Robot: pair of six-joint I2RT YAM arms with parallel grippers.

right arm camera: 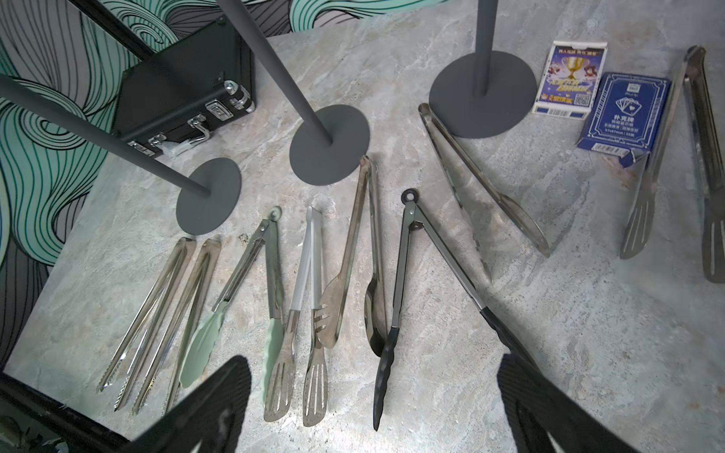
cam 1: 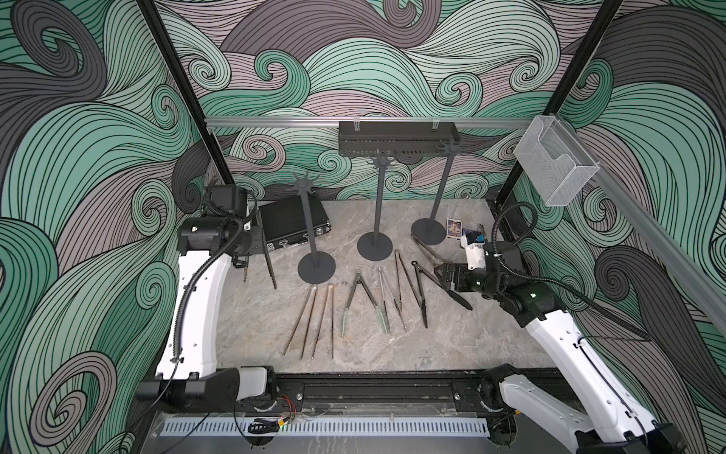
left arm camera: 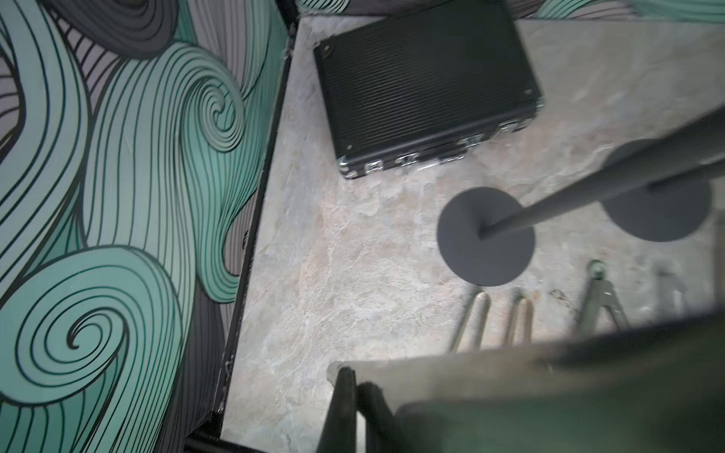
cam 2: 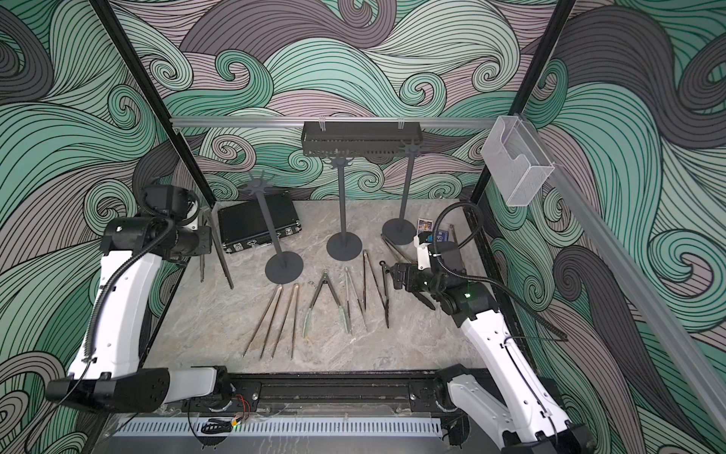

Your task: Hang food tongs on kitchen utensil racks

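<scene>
Three grey utensil racks stand on the table. Several tongs lie in front of them: steel ones, green-tipped, and black-handled. My left gripper is raised at the left beside the case, with a long metal tong hanging at it in both top views; in the left wrist view a blurred metal shape crosses the dark fingertips, which look closed. My right gripper hovers over the tongs at the right, fingers apart and empty.
A black case lies at the back left. Two card boxes and more tongs lie at the back right. A wire basket is mounted on the right rail.
</scene>
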